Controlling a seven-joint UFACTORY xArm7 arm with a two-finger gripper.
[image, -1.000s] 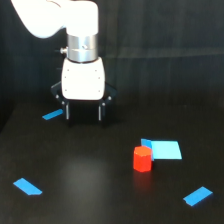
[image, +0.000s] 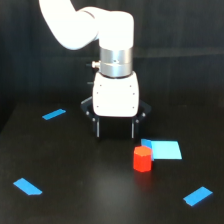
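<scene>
A red block (image: 142, 159) with a many-sided outline rests on the black table, right of centre in the camera view. My gripper (image: 116, 130) hangs above the table, a little behind and to the left of the block. Its dark fingers stand wide apart, and nothing shows between them. Just behind the block lies a light blue square (image: 166, 150), with a darker blue piece (image: 147, 143) at its left side.
Flat blue strips lie near the corners: one at the back left (image: 54, 114), one at the front left (image: 27, 187) and one at the front right (image: 198, 196). Most of the black table (image: 85, 185) is bare.
The arm and open gripper have moved right, from the back left strip toward the block, and look slightly lower. The block, the light blue square and the strips have stayed put.
</scene>
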